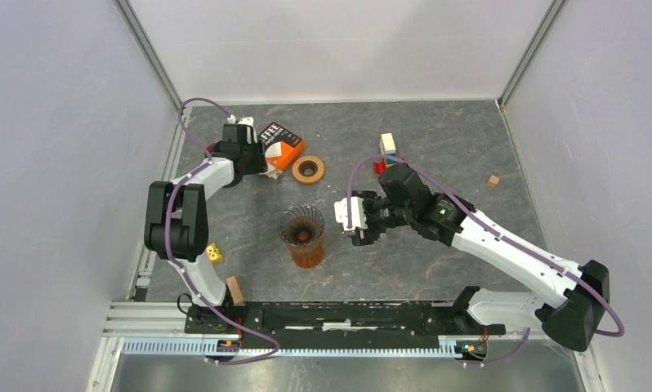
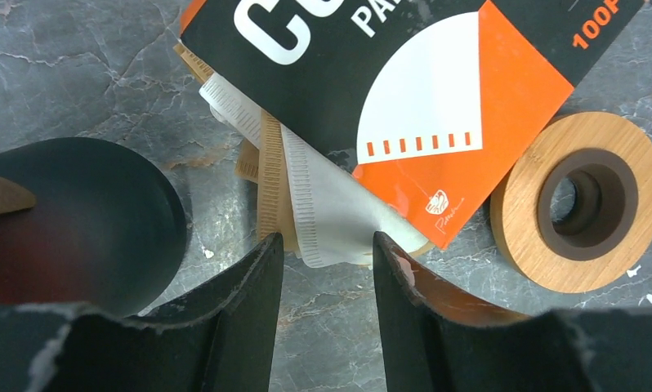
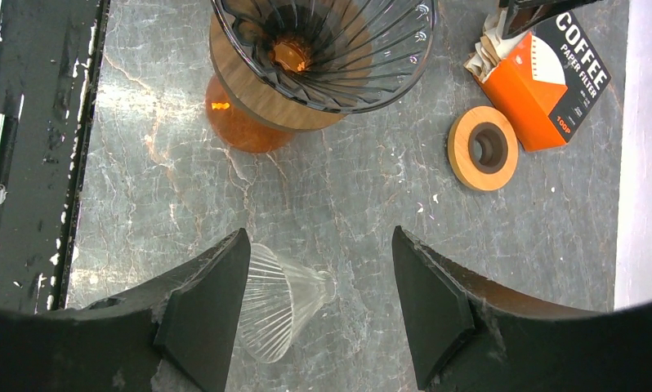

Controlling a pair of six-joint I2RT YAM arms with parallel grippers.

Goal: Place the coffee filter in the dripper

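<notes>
White and brown paper coffee filters (image 2: 331,214) stick out of the open end of a black and orange box (image 2: 470,90). Just over their edges is my left gripper, its fingers apart on either side of the protruding papers; whether they touch the paper I cannot tell. The dark ribbed dripper (image 3: 372,61) sits upright on a wooden collar above an amber vessel (image 1: 306,255), and appears empty inside. To its right, my right gripper is open above the table. A clear ribbed cone (image 3: 278,302) lies on its side below, partly hidden by one finger.
A wooden ring (image 1: 308,169) lies right of the box. Beside the left gripper is a dark rounded object (image 2: 86,212). Small blocks lie beyond the right arm, a yellow piece (image 1: 214,252) near the left arm. The back middle is clear.
</notes>
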